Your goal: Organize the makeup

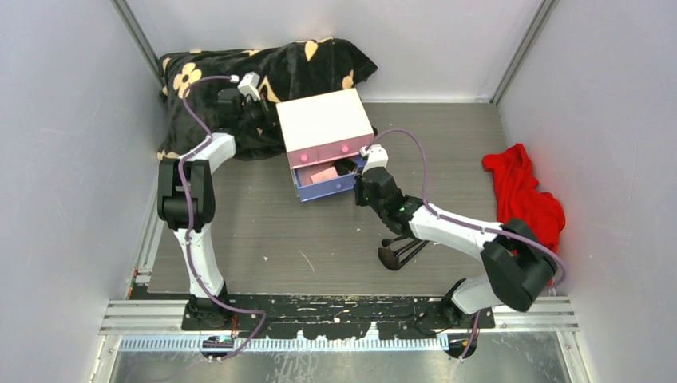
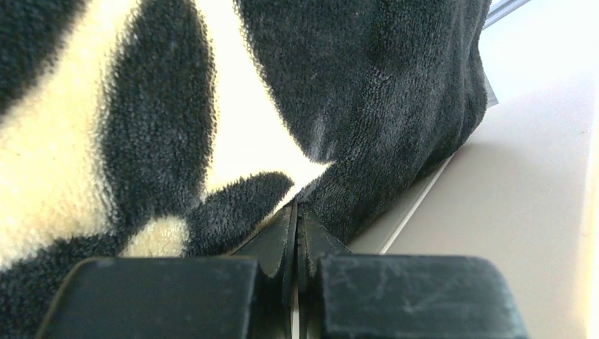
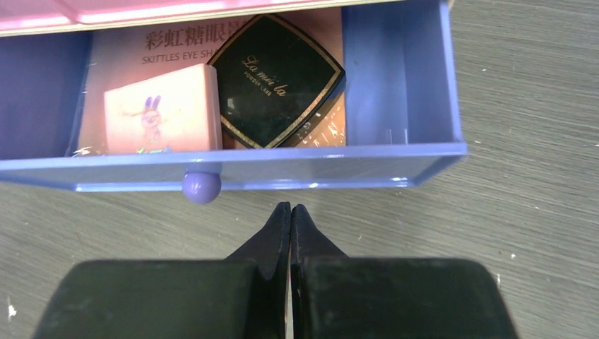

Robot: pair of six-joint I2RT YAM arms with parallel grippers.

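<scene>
The makeup organizer (image 1: 319,120) has its blue lower drawer (image 3: 395,162) pulled out, holding a pink box (image 3: 159,116), a black powder case (image 3: 272,78) and an eyeshadow palette (image 3: 155,49). My right gripper is shut just in front of the drawer, below and right of its purple knob (image 3: 201,186); nothing shows between its fingers. My left gripper is shut at the organizer's left rear, against or very near the dark flowered blanket (image 2: 367,85). Makeup brushes (image 1: 389,258) lie on the table below the right arm.
A red cloth (image 1: 519,191) lies at the right. The blanket fills the back left, behind the organizer. The table's front left is clear.
</scene>
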